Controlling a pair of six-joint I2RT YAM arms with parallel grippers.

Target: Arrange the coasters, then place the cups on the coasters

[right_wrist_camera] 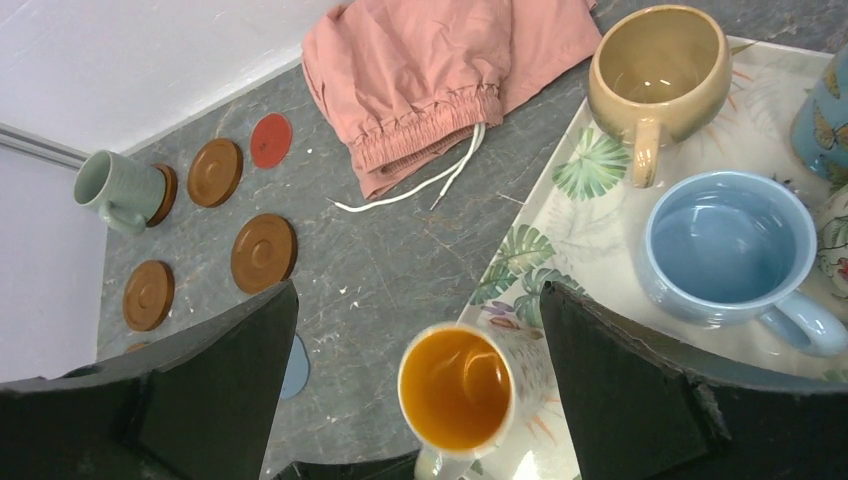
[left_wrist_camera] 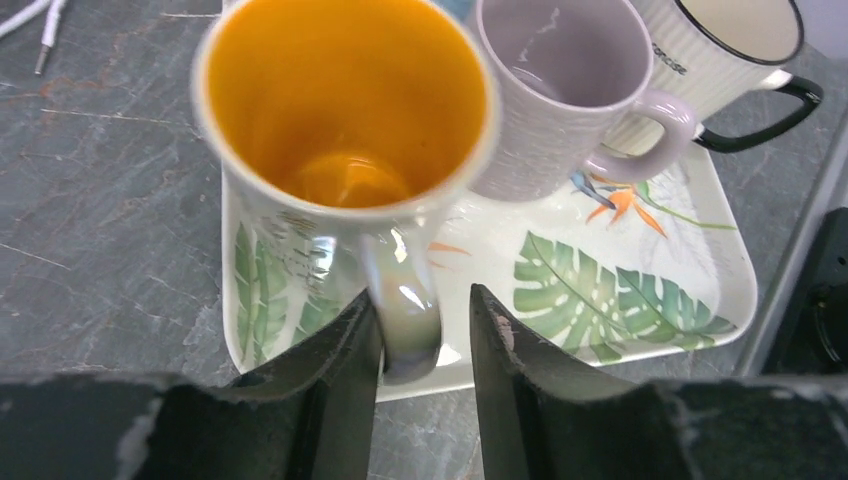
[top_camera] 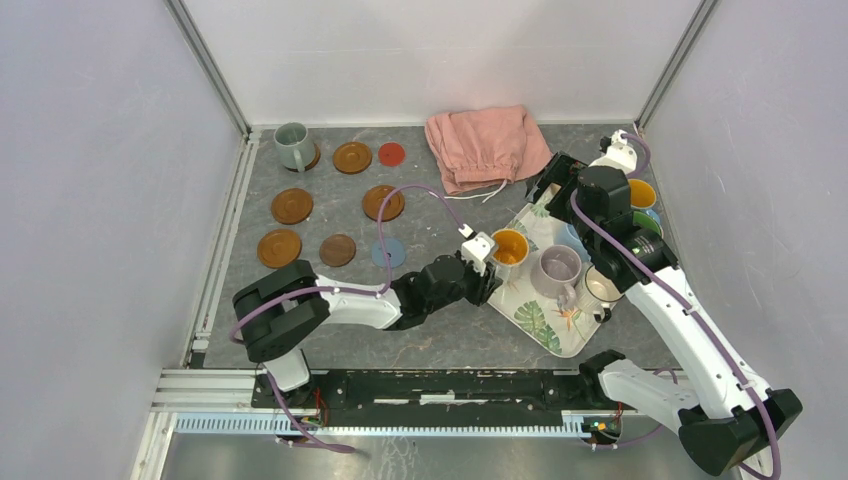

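Observation:
A white cup with an orange inside (top_camera: 510, 250) is at the left edge of the patterned tray (top_camera: 538, 325). Whether it rests fully on the tray cannot be told. My left gripper has its fingers either side of the cup's handle (left_wrist_camera: 405, 310); the handle lies against the left finger, with a gap to the right one. My right gripper stands open and empty, above the tray's far side. Several brown coasters (top_camera: 292, 206), a red coaster (top_camera: 391, 154) and a blue coaster (top_camera: 389, 252) lie on the left half of the table.
A grey-green mug (top_camera: 294, 145) stands on a coaster at the back left. The tray also bears a lilac mug (left_wrist_camera: 560, 60), a light blue cup (right_wrist_camera: 730, 250) and a tan mug (right_wrist_camera: 660, 75). Folded pink cloth (top_camera: 488, 148) lies at the back. Grey table is clear at front left.

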